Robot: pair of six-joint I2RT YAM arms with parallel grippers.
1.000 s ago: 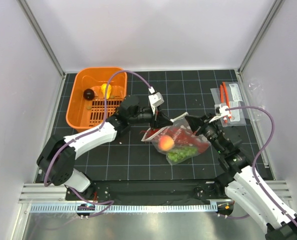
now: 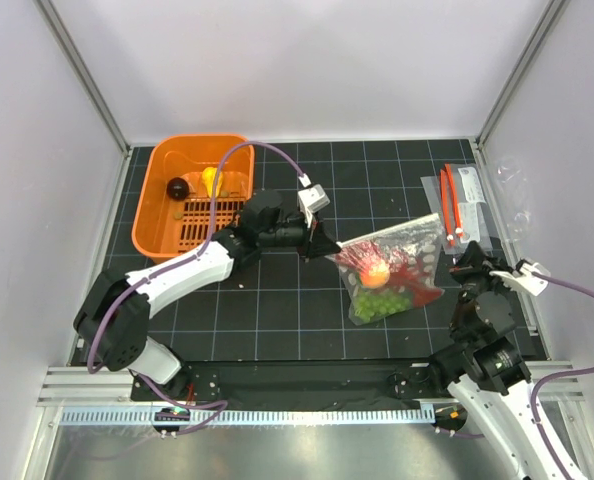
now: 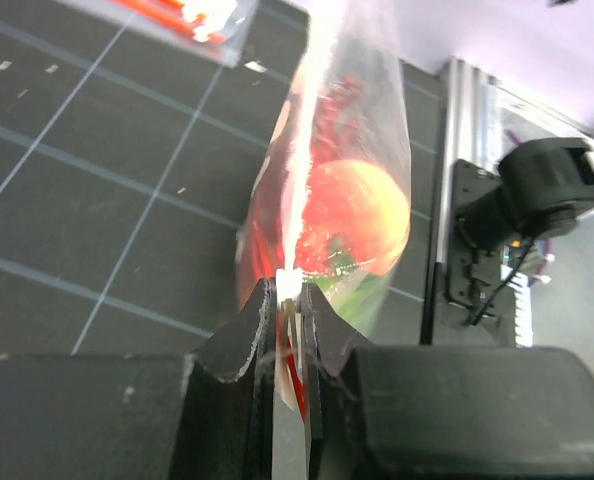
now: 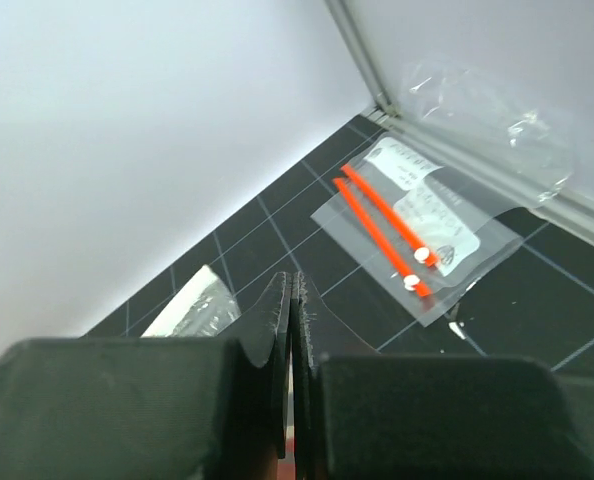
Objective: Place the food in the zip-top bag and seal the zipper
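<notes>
A clear zip top bag hangs over the dark mat, holding a round orange-pink fruit, green grapes and something red. My left gripper is shut on the bag's top corner, and the left wrist view shows the pinched white edge running away from the fingertips. The far top corner is beyond the right gripper's tips. My right gripper is shut, with nothing visible between its fingers; in the right wrist view a piece of bag lies to its left.
An orange basket with a dark round item and a yellow one stands at the left. Flat bags with two orange sliders lie at the back right. Crumpled clear plastic rests by the right wall.
My right gripper has moved right along the bag's top edge and now stands beyond its corner. The bag has straightened and shifted right. The left gripper keeps nearly the same place.
</notes>
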